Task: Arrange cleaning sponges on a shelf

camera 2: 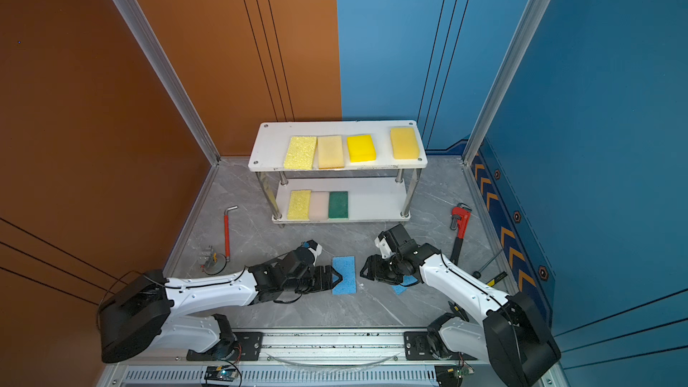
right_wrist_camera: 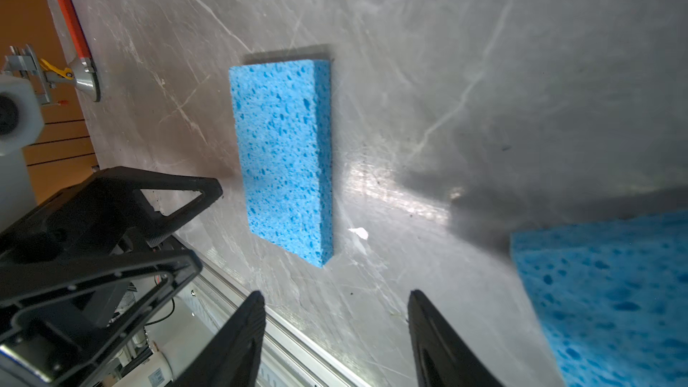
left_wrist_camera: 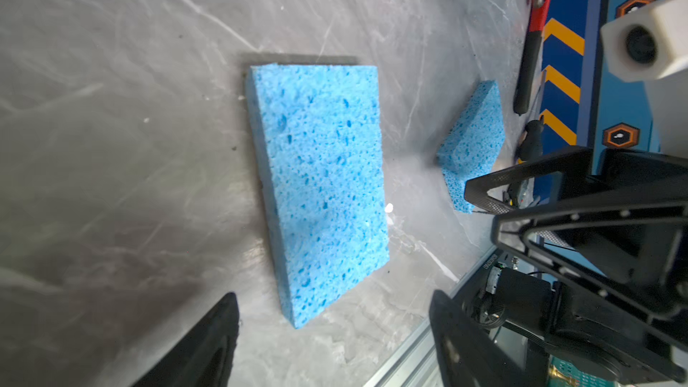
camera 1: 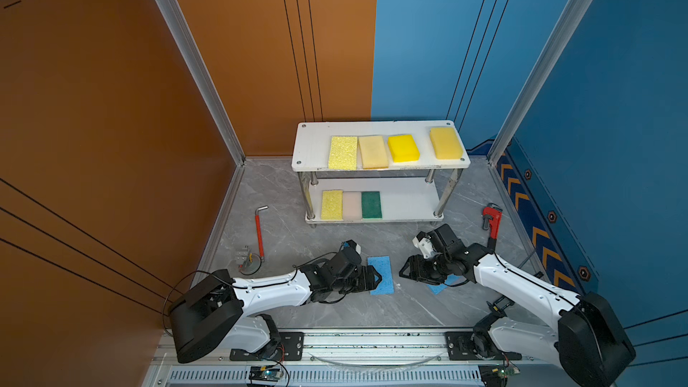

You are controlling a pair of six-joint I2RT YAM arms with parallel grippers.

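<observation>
A white two-tier shelf (camera 1: 308, 136) holds four yellowish sponges on top and a yellow, a pale and a green sponge below. On the floor a blue sponge (left_wrist_camera: 315, 179) lies flat under my left gripper, whose fingers are apart, one either side in the wrist view, with nothing between them. A second blue sponge (right_wrist_camera: 602, 286) lies partly under my right gripper, whose fingers also stand apart and empty.
A red-handled tool (camera 1: 259, 236) lies at the left, a red pipe wrench (camera 1: 491, 218) at the right. The shelf's lower tier has bare room at the right.
</observation>
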